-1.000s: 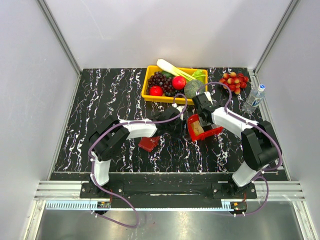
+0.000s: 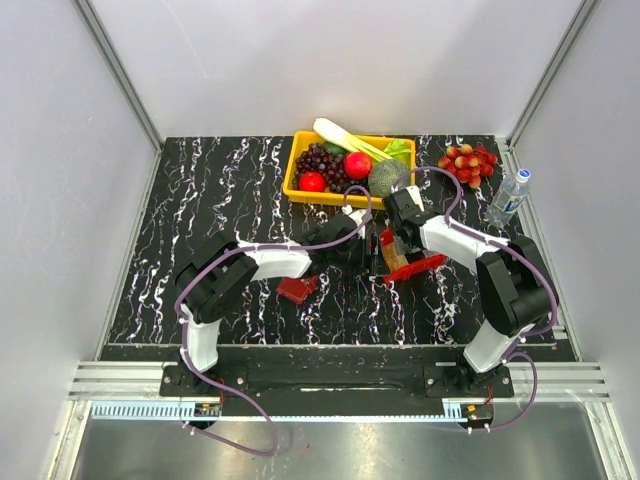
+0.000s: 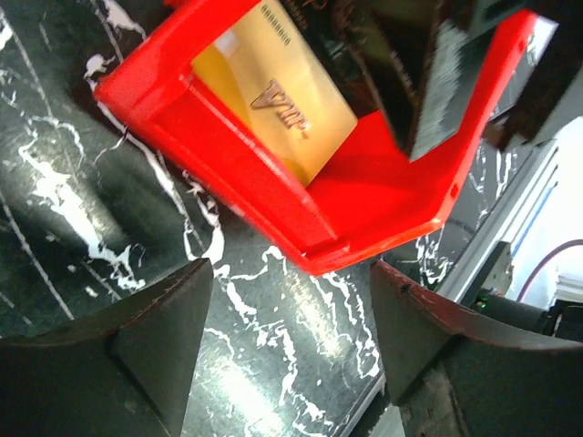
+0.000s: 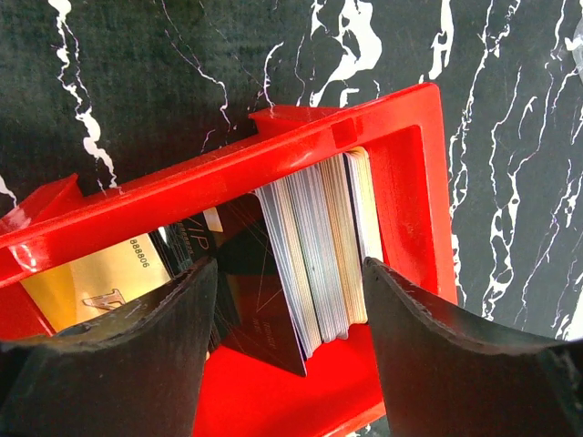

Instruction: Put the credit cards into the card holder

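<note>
The red card holder (image 2: 415, 268) stands on the dark marbled table, right of centre. Several cards are inside: a gold card (image 3: 290, 100), a black card (image 4: 255, 282) and a stack of white- and cream-edged cards (image 4: 319, 255). My right gripper is over the holder, its fingers apart on either side of the black card and the stack; whether they press on them is hidden. At the holder's left end is my left gripper, open, with the holder's near corner ahead of its gap and no card between its fingers.
Behind the holder sits a yellow crate (image 2: 294, 170) of fruit and vegetables. Grapes (image 2: 467, 162) and a water bottle (image 2: 508, 197) are at the back right. A small red object (image 2: 297, 288) lies by the left forearm. Bare table extends to the left and front.
My left gripper has shifted slightly right, closer to the holder's left end. The right arm looks nearly the same, but the holder has tipped.
</note>
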